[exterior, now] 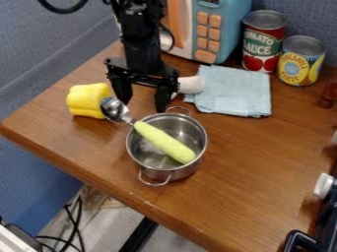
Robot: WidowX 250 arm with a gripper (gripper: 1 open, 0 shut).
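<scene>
The black gripper (141, 89) hangs over the table at the upper middle, its fingers pointing down and spread apart. Just below it the head of a silver spoon (113, 108) sticks out by a yellow pepper (85, 99) on the left. A steel pot (182, 173) with two handles stands at the centre, holding the spoon's pale yellow handle (164, 142). A white object (190, 84) lies behind the gripper on the right.
A folded blue cloth (235, 94), a tomato can (262, 43) and a yellow can (302, 61) are at the back right, beside a blue toy microwave (211, 25). A black appliance (305, 241) lines the right edge.
</scene>
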